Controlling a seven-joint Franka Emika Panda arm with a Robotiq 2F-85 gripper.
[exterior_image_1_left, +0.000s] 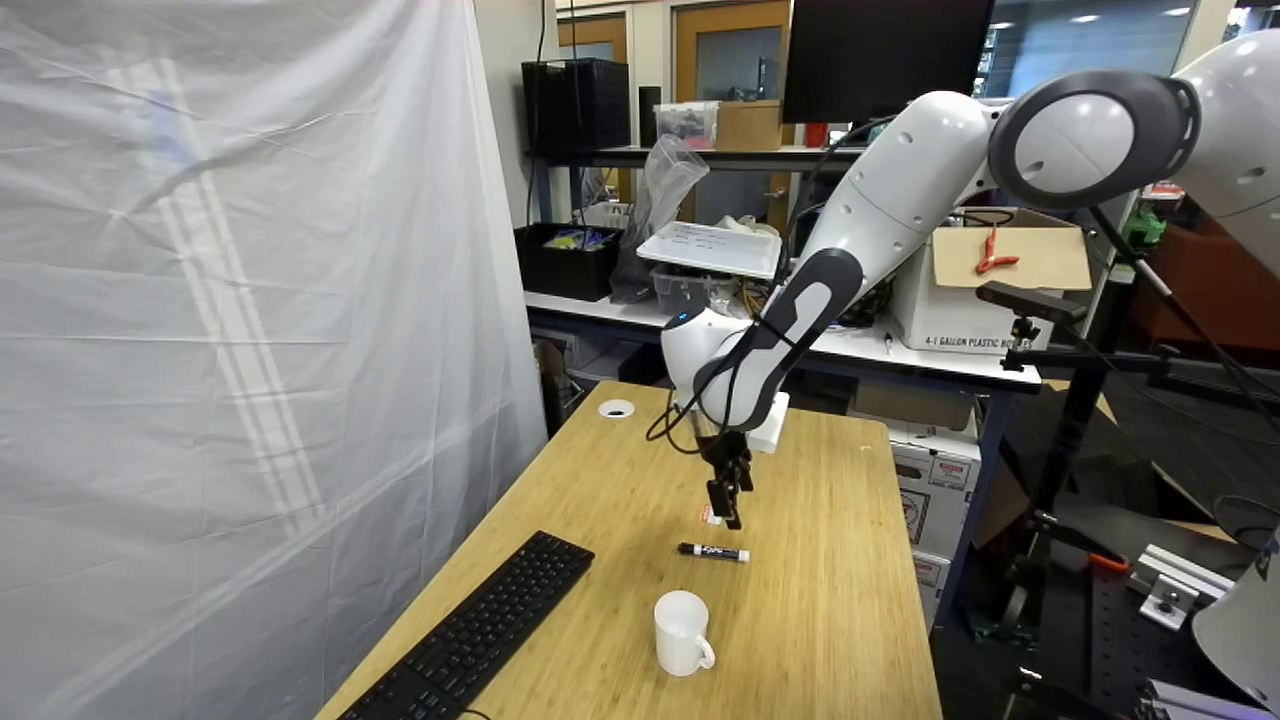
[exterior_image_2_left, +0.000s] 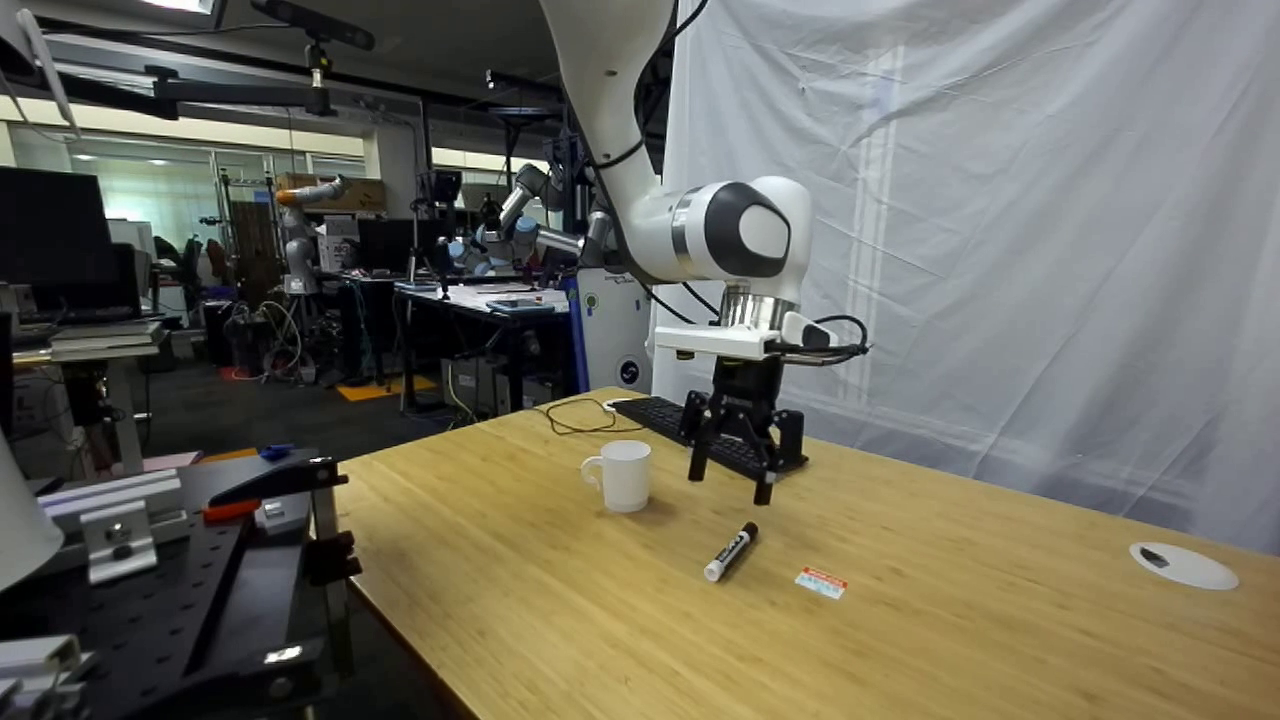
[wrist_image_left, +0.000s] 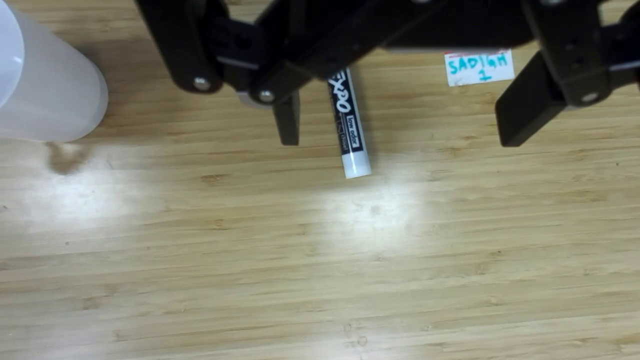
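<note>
A black-and-white Expo marker (exterior_image_2_left: 731, 553) lies flat on the wooden table. My gripper (exterior_image_2_left: 731, 490) hangs above the table, open, with empty space between its fingertips. In the wrist view the marker (wrist_image_left: 348, 123) shows between the two spread fingers, nearer the left one, and its upper end is hidden behind the gripper. A white mug (exterior_image_1_left: 681, 632) stands upright on the table, apart from the marker; in the wrist view part of the mug (wrist_image_left: 51, 84) shows at the left edge.
A black keyboard (exterior_image_1_left: 486, 628) lies along the curtain side of the table. A small label (wrist_image_left: 480, 67) with blue handwriting is on the tabletop near the marker. A round white cover (exterior_image_2_left: 1183, 566) sits at one end, with bare wood around it.
</note>
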